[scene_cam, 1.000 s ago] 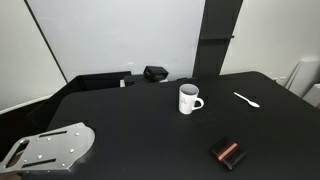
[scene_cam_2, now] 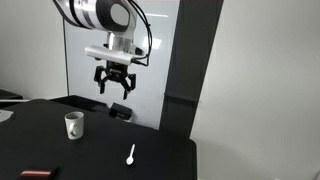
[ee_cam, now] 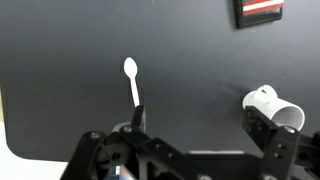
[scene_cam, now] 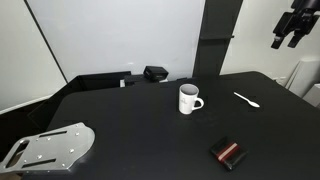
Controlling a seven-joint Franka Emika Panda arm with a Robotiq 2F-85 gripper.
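Note:
A white mug (scene_cam: 188, 98) stands upright near the middle of the black table; the wrist view shows the mug (ee_cam: 274, 106) at the lower right, partly behind a finger. To its right lies a white plastic spoon (scene_cam: 246, 100), seen in the wrist view with the end of its handle behind a finger. A dark block with a reddish-brown stripe (scene_cam: 228, 152) rests nearer the front. High above the table, my gripper (scene_cam_2: 114, 92) is open, its fingers well apart and nothing between them. It touches none of these things.
A metal plate with slots (scene_cam: 54, 149) is at the table's left edge. A small black object (scene_cam: 155, 73) sits at the back by the whiteboard (scene_cam: 120, 35). Bare table (scene_cam: 120, 130) spreads between the plate and the striped block.
The mug, spoon and block have stayed put.

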